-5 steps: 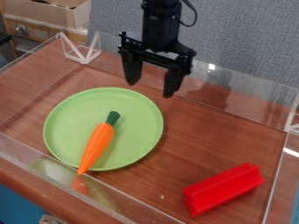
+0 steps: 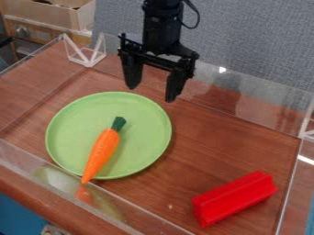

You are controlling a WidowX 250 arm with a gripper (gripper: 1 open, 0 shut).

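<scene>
My black gripper [image 2: 152, 84] hangs above the back of the wooden table, behind the green plate, open with nothing between its fingers. An orange toy carrot [image 2: 101, 156] with a dark green top lies on the green plate [image 2: 147, 147], slanting toward the front left, its tip at the plate's front edge. A red block [image 2: 234, 197] lies on the table at the front right, apart from the plate.
Clear plastic walls border the wooden table [image 2: 227, 147]. A cardboard box [image 2: 50, 16] stands outside at the back left. The middle right of the table is clear.
My gripper is now a little further left than about a second ago. The carrot, plate and red block have not moved.
</scene>
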